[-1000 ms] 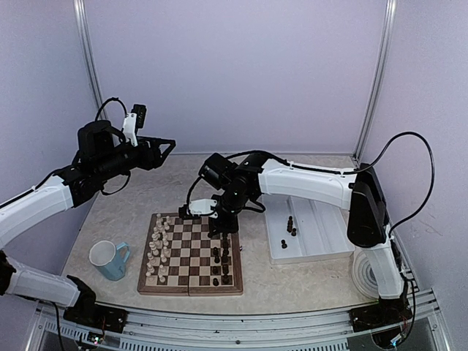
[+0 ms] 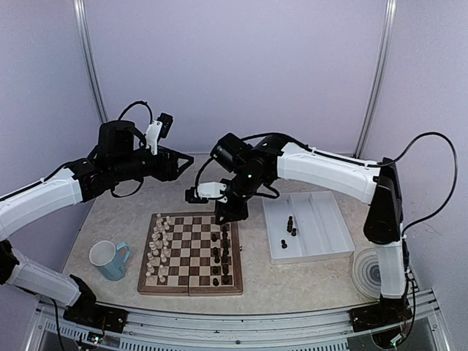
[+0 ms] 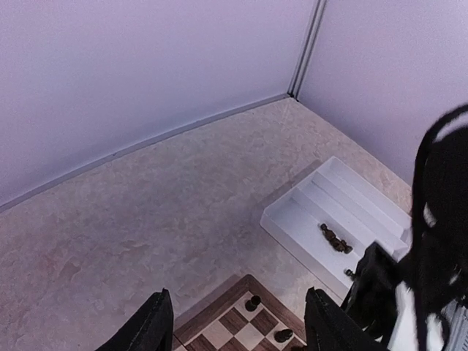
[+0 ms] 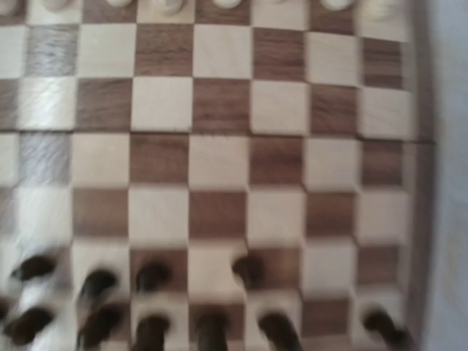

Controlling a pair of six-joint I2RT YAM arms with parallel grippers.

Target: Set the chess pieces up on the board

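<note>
The chessboard (image 2: 190, 252) lies on the table, with light pieces (image 2: 162, 243) standing along its left side and dark pieces (image 2: 225, 268) along its right. Its middle squares are bare. Over the board's far right corner hangs my right gripper (image 2: 231, 213); its fingers do not show in its wrist view, where dark pieces (image 4: 248, 270) look blurred. My left gripper is open and empty, held up behind the board at the left. More dark pieces (image 2: 290, 225) lie in the white tray (image 2: 322, 252).
A blue mug (image 2: 110, 259) stands left of the board. To the right, beyond the tray, is a round white coil (image 2: 366, 272). Behind the board the table (image 3: 146, 212) is clear. The two grippers are fairly close together.
My right gripper has moved back and right from over the dark pieces to the board's far corner. The left gripper has shifted right and slightly down. The pieces in view look unmoved.
</note>
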